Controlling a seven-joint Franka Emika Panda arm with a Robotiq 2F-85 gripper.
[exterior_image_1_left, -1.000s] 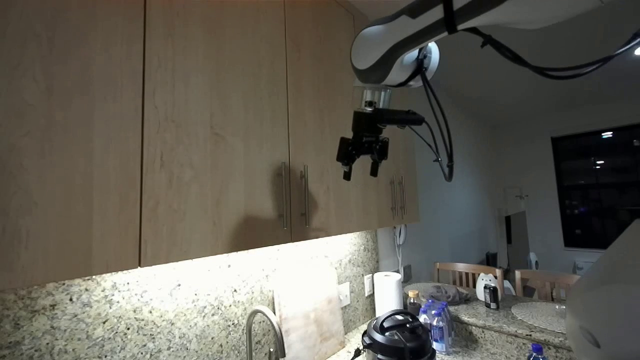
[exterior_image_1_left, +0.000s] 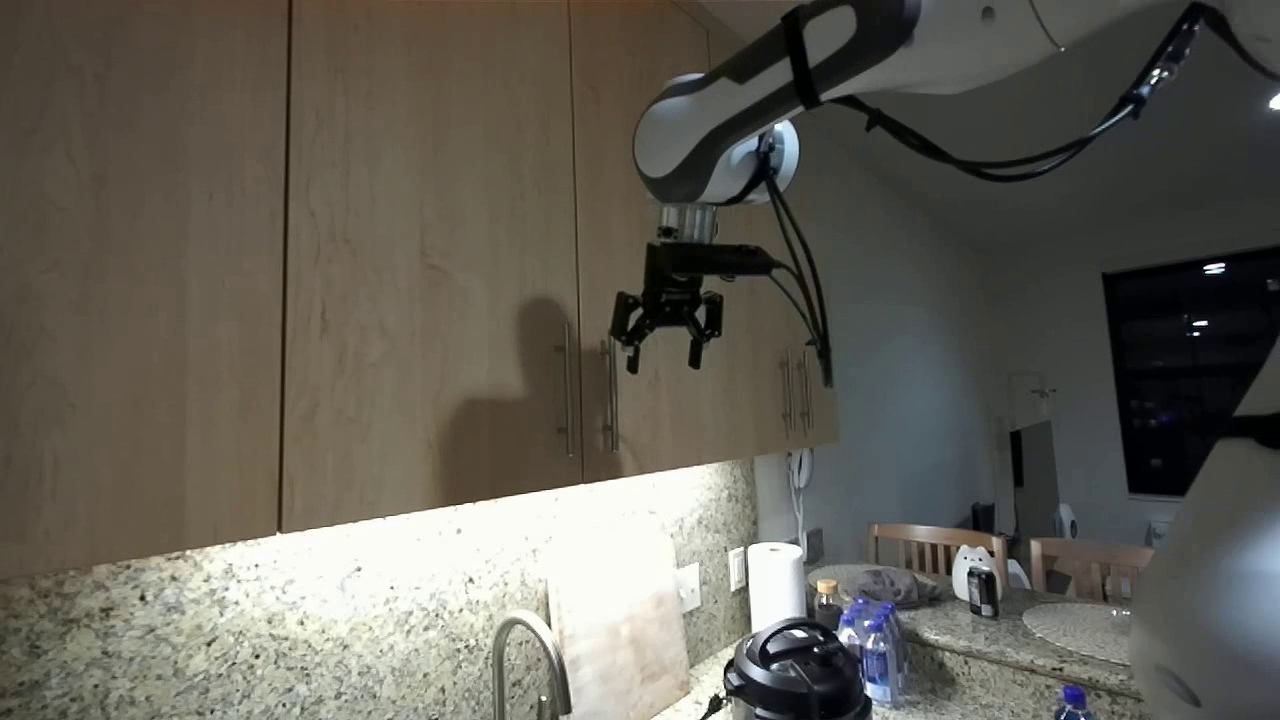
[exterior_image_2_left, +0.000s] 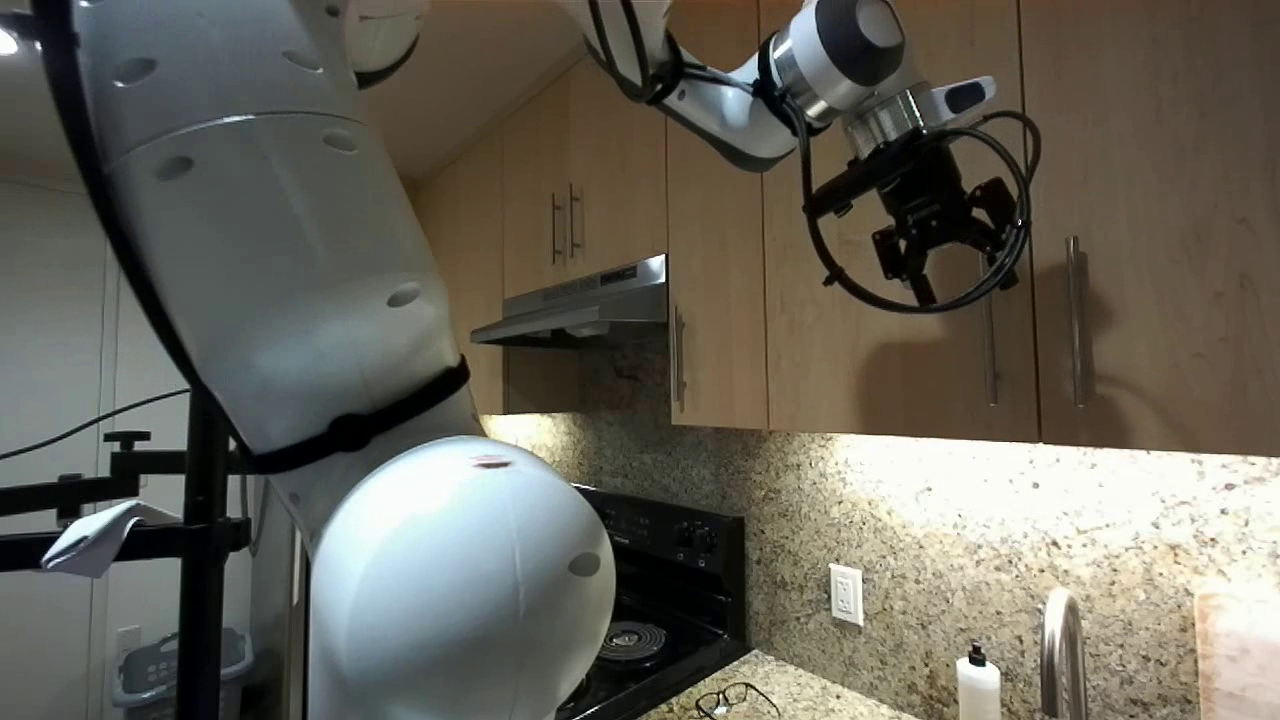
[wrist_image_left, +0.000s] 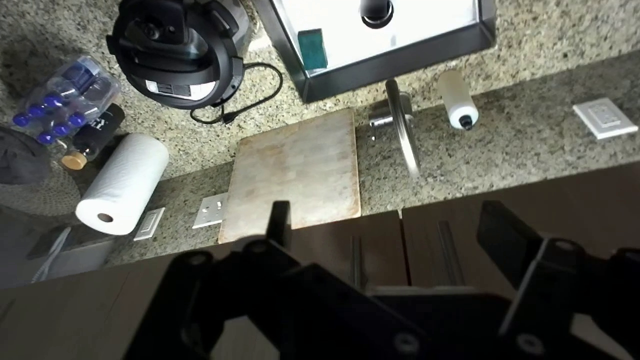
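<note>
My gripper (exterior_image_1_left: 665, 364) hangs fingers-down in front of the wooden upper cabinets, open, with nothing between its fingers. In the wrist view its two black fingers (wrist_image_left: 279, 223) stand wide apart at the lower part of the picture. Two upright metal cabinet handles, the left one (exterior_image_1_left: 567, 390) and the right one (exterior_image_1_left: 612, 396), sit side by side along the seam of two closed doors. Between the fingers in the wrist view, a handle (wrist_image_left: 356, 261) and another handle (wrist_image_left: 450, 252) show, partly covered by the gripper. Whether a finger touches a handle cannot be told.
Below the cabinets are a faucet (wrist_image_left: 402, 126), a cutting board (wrist_image_left: 300, 171), a soap bottle (wrist_image_left: 459, 102), a paper towel roll (wrist_image_left: 123, 183) and a black-lidded cooker (wrist_image_left: 180, 54). A range hood (exterior_image_2_left: 576, 300) juts out farther along. Air before the doors is free.
The arm and gripper have moved left in exterior view 1, closer to the handle pair and slightly lower. The fingers are still wide apart now. The cabinet doors have stayed shut.
</note>
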